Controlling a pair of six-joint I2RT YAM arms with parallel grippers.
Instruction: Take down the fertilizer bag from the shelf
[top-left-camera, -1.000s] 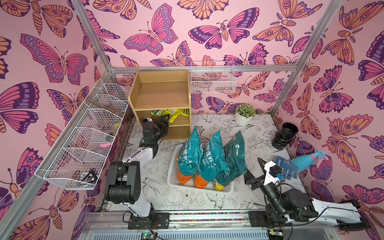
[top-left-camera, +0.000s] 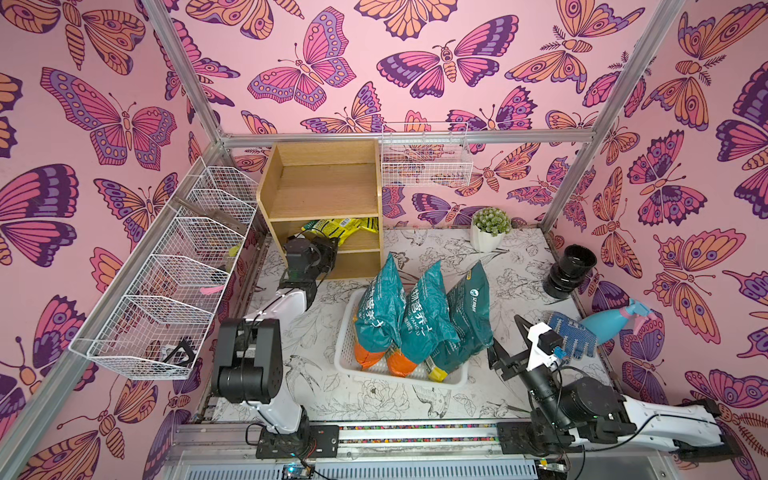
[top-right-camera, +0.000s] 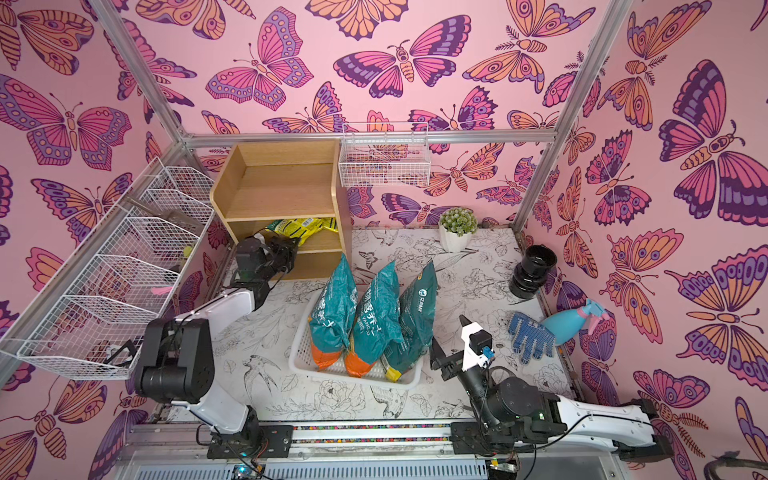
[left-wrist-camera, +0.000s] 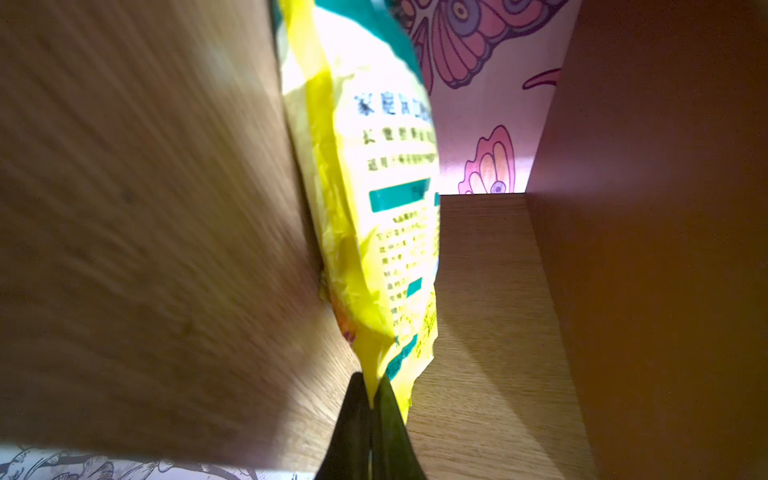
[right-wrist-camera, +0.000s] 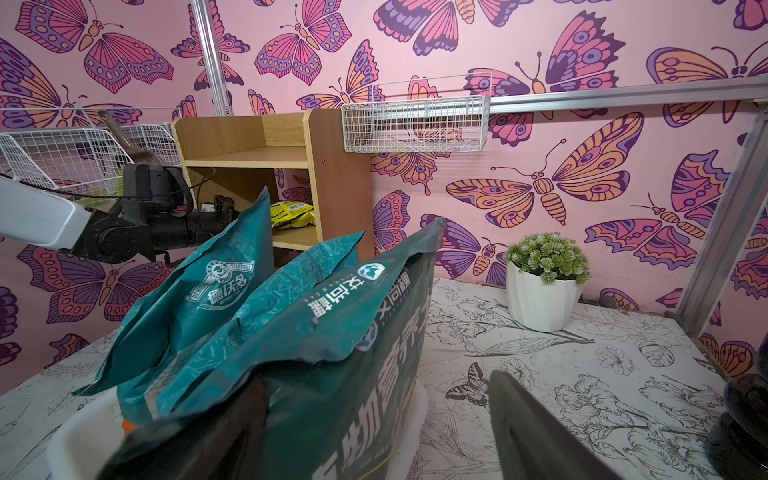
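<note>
The yellow and green fertilizer bag (left-wrist-camera: 384, 216) lies on the middle shelf board (left-wrist-camera: 216, 264) of the wooden shelf (top-left-camera: 320, 180). In the left wrist view my left gripper is shut on the bag's near yellow corner, its black fingertips pressed together over the film. From the top left view the bag (top-left-camera: 344, 229) is still inside the compartment, partly covered by the left arm. My right gripper stands open at the right, its blurred fingers far apart; a teal bag stands behind the left finger, and I cannot tell if they touch.
Three teal soil bags (top-left-camera: 424, 320) stand in a white basket (top-left-camera: 344, 364) before the shelf. A potted plant (top-left-camera: 488, 229), black pots (top-left-camera: 569, 272), a glove (top-left-camera: 572, 336) and a spray bottle (top-left-camera: 612, 324) line the right. Wire baskets (top-left-camera: 168, 280) hang left.
My left gripper has gone deeper into the shelf compartment. The right arm has not visibly moved.
</note>
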